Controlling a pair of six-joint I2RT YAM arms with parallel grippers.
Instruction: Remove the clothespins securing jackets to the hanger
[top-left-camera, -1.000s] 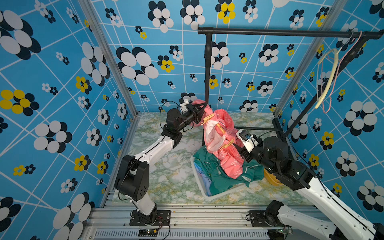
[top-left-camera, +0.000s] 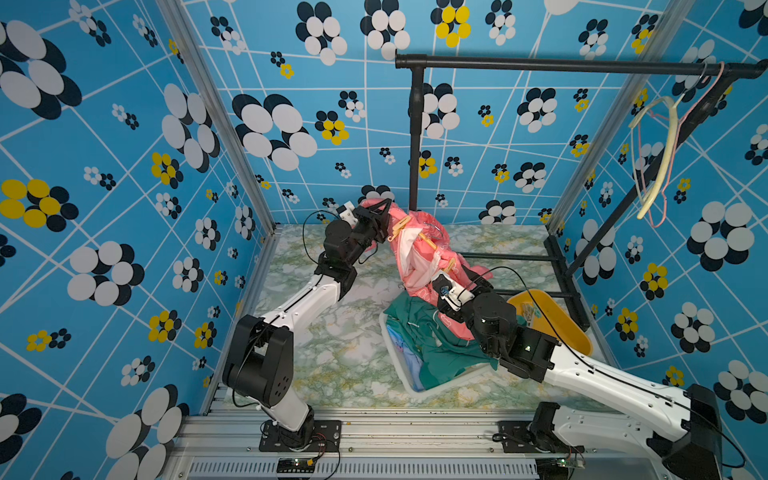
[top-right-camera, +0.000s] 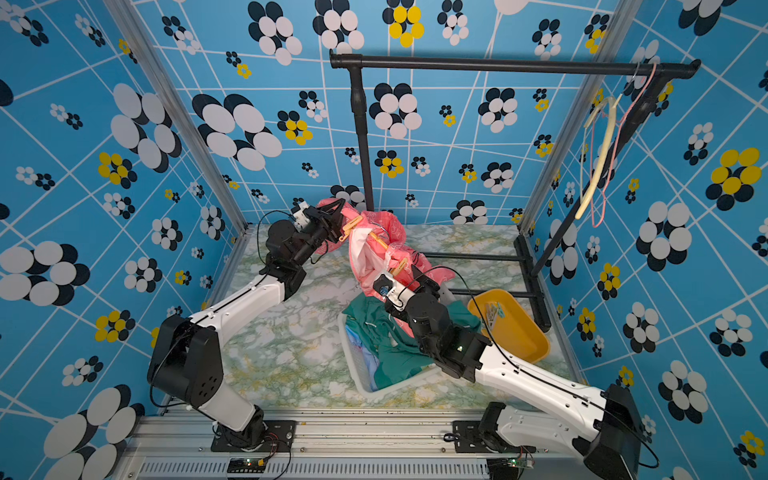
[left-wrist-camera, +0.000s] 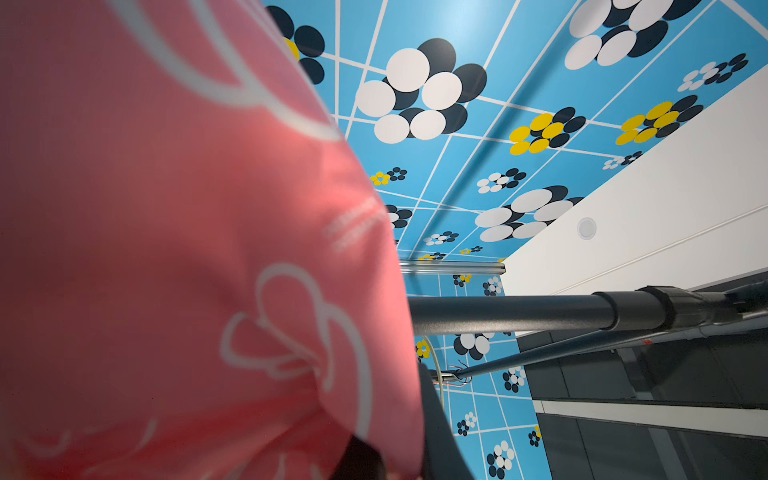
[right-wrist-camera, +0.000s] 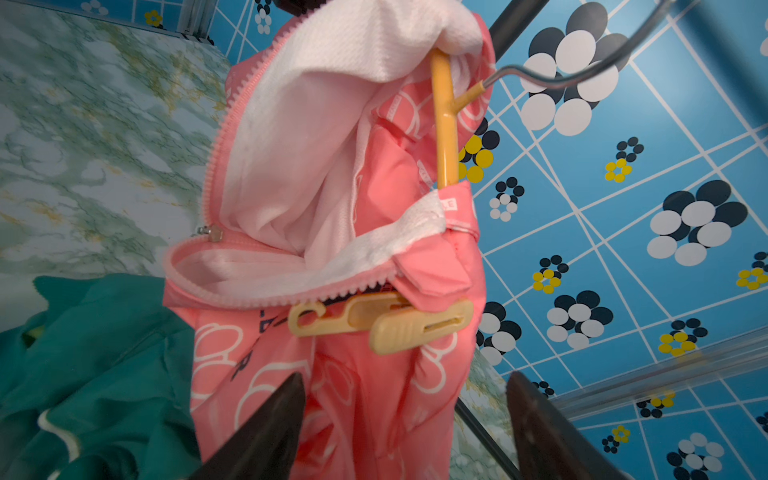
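Observation:
The pink jacket (top-left-camera: 417, 268) hangs slanting on a yellow-orange hanger (right-wrist-camera: 445, 144), white lining showing at its open zip. My left gripper (top-left-camera: 384, 210) is shut on the jacket's upper end; pink cloth hides most of its fingers in the left wrist view. Close beside it, a tan clothespin (top-left-camera: 399, 227) grips the cloth. Another tan clothespin (right-wrist-camera: 422, 326) is clipped at the jacket's lower shoulder. My right gripper is open around the jacket's lower part, with its fingers (right-wrist-camera: 276, 428) spread to either side. That clothespin lies ahead of the fingertips, apart from them.
Beneath the jacket, a white bin (top-left-camera: 414, 389) holds green and blue clothes. A yellow tray (top-left-camera: 577, 336) with small items stands to the right, close to the right arm. Empty hangers (top-left-camera: 662, 160) hang from the black rack (top-left-camera: 576, 65). Marble surface at left is free.
My right gripper has moved left and inward to the jacket's lower end. My left gripper has shifted slightly left with the jacket and hanger. Both clothespins are still on the cloth.

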